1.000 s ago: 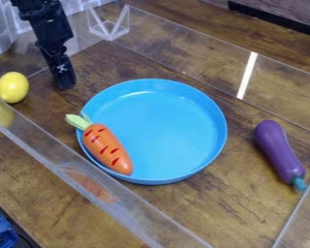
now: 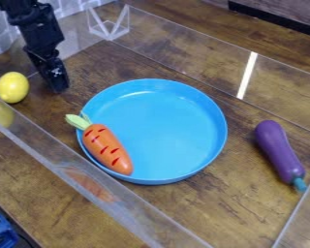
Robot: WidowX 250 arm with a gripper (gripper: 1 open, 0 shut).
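Observation:
My black gripper [image 2: 51, 68] is at the upper left, low over the wooden table, open, just above and to the right of a yellow lemon [image 2: 12, 87]. An orange toy carrot [image 2: 106, 147] with a pale green top rests in the left part of a blue plate [image 2: 177, 121] at the centre. A purple toy eggplant [image 2: 277, 150] lies on the table at the right.
Clear walls [image 2: 119, 203] border the work area, with one crossing the lower left close to the lemon and plate. The wooden table [image 2: 197, 58] is bare behind the plate and between plate and eggplant.

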